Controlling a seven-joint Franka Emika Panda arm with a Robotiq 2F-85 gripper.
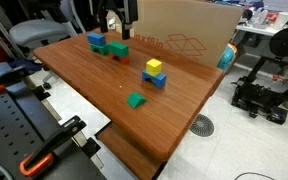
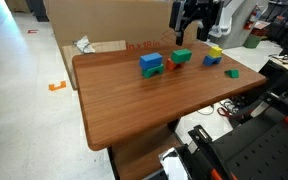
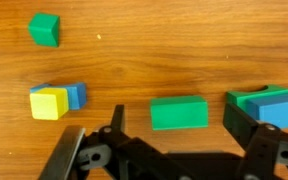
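Note:
My gripper is open, its fingers apart on either side of a green rectangular block [image 3: 179, 113] seen below in the wrist view. In exterior view 1 the gripper [image 1: 101, 22] hangs clear above that green block [image 1: 116, 48], with nothing held. The green block lies on red [image 1: 121, 59], and the same stack shows the red piece [image 2: 171, 65] in exterior view 2. Beside it, a blue block [image 2: 151, 61] rests on a green piece [image 2: 153, 72]. Farther along the table, a yellow block [image 1: 154, 67] sits on a blue piece [image 1: 155, 79].
A loose green block [image 1: 136, 100] lies by itself near the table's front. Much of the wooden tabletop [image 2: 109, 100] is bare. A cardboard panel [image 1: 184, 30] stands along the back edge.

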